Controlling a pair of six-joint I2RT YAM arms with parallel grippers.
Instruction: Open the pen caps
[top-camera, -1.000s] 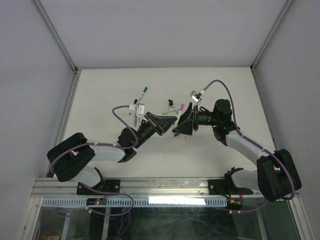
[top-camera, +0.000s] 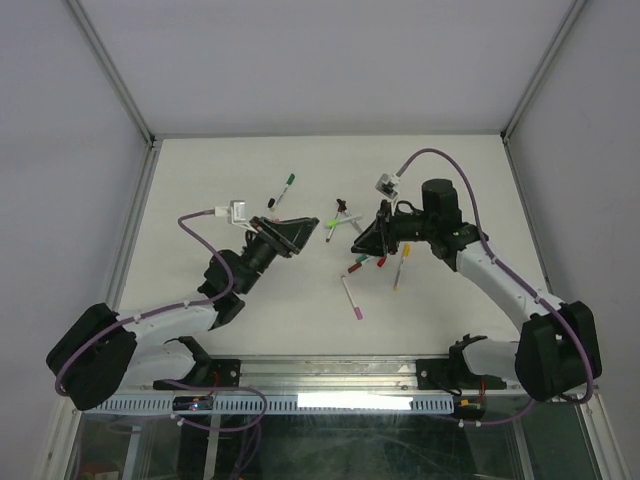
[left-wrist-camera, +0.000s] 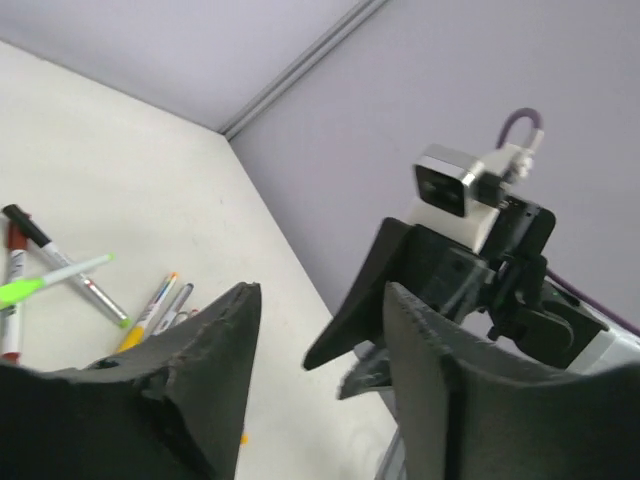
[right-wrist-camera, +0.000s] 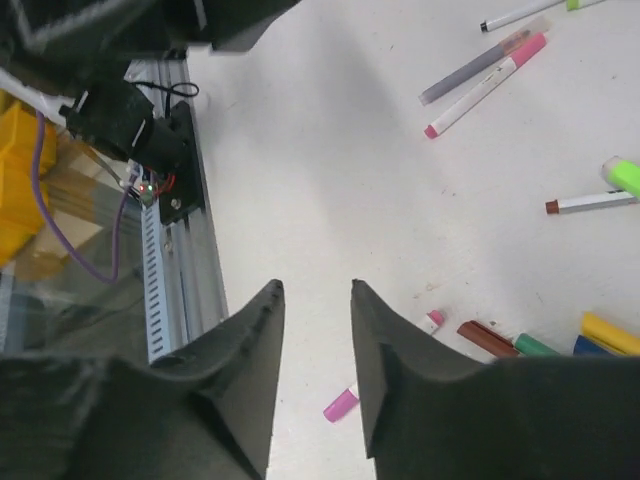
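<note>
A white pen with a magenta end (top-camera: 352, 298) lies on the table in front of the grippers. In the right wrist view its magenta end (right-wrist-camera: 340, 404) shows in the gap between my fingers, and part of it is hidden by a finger. My right gripper (top-camera: 362, 247) hangs above the pens, its fingers apart and empty. My left gripper (top-camera: 298, 243) is over the table's left middle, also open with nothing between its fingers. Behind the right gripper lie a lime-green-ended pen (top-camera: 343, 221) and others. A yellow-ended pen (top-camera: 401, 267) is to its right.
Short coloured ends, brown (right-wrist-camera: 487, 338), green (right-wrist-camera: 533, 345) and yellow (right-wrist-camera: 610, 334), lie close together under the right gripper. A green-ended pen (top-camera: 283, 190) sits at the back left. The table's front left and far right are clear.
The magenta-ended pen was between the two grippers; now it rests on the table. My left gripper has moved left, away from the right one, and the right gripper has partly closed.
</note>
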